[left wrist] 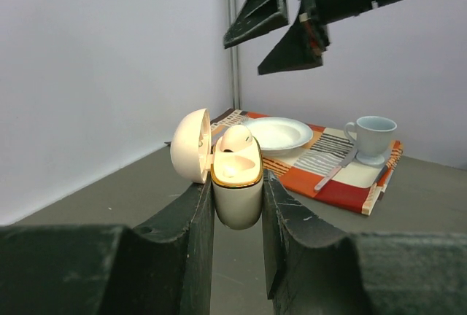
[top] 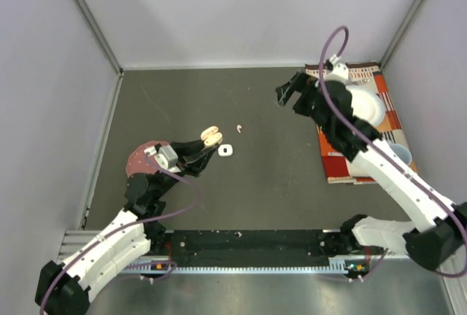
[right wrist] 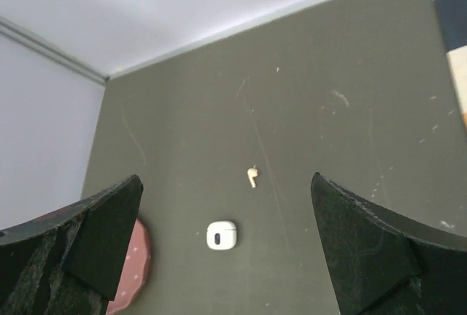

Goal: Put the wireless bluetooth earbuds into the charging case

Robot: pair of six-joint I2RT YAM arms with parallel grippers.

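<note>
In the left wrist view my left gripper is shut on the cream charging case (left wrist: 238, 208), whose lid (left wrist: 191, 146) stands open. A rounded earbud top (left wrist: 237, 138) shows seated inside the case; the far side of the interior is hidden. Seen from the top, the case (top: 211, 137) is held above the table, left of the middle. Another small earbud (top: 238, 128) lies loose on the table; it also shows as a pale earbud (right wrist: 252, 176) in the right wrist view. My right gripper is open and empty, high over the table, away from the case.
A white square piece with a dark spot (right wrist: 221, 235) lies near the loose earbud. A red round mat (top: 144, 158) is at left. At right, a striped placemat (top: 336, 168) bears a plate (top: 367, 105) and a cup (top: 399, 154). The table's middle is clear except for the loose earbud and the white square piece.
</note>
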